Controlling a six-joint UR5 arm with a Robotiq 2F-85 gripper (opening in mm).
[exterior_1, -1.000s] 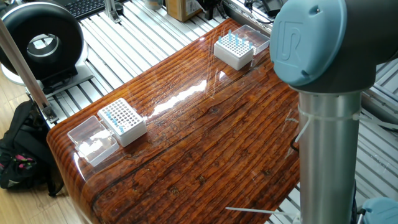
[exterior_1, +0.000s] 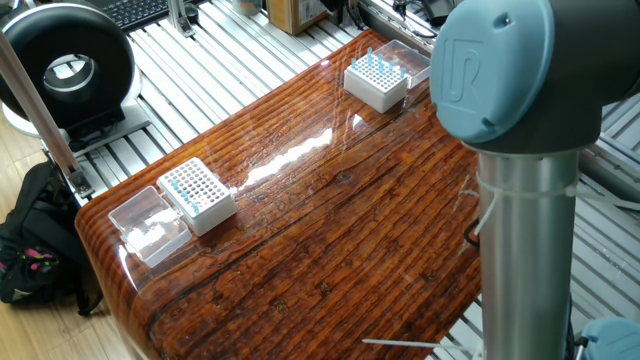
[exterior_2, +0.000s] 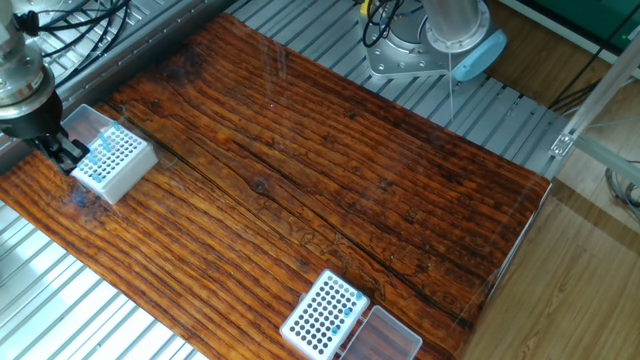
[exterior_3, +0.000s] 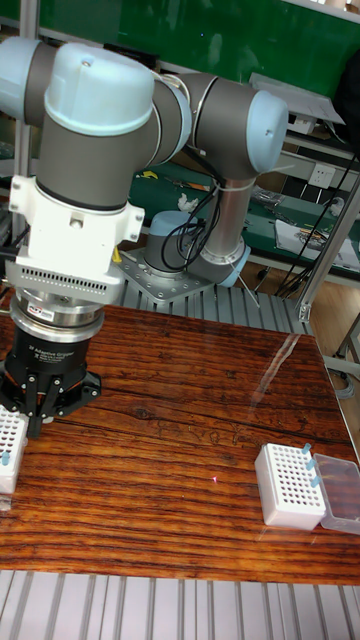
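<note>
Two white tip racks stand on the glossy wooden board. My gripper (exterior_2: 70, 156) points down by the edge of one rack (exterior_2: 128, 176), which has a few blue tips (exterior_2: 106, 143) standing in it. In exterior view 3 the gripper (exterior_3: 38, 425) is beside that rack (exterior_3: 9, 439), which is cut off by the left border. Whether its fingers are apart or together is unclear, and nothing can be made out between them. The other rack (exterior_2: 325, 313) also holds blue tips (exterior_3: 310, 463). Exterior view 1 shows both racks, but not the gripper.
Clear lids (exterior_2: 381, 337) lie open beside the racks. Between the racks the wooden board (exterior_2: 270, 180) is bare. The arm's upright link (exterior_1: 526, 250) covers the right of exterior view 1. A loose cable tie (exterior_1: 400, 343) sticks out low there.
The arm's blue-capped joint and upright link have shifted very slightly left in exterior view 1. Racks, lids and tips look the same.
</note>
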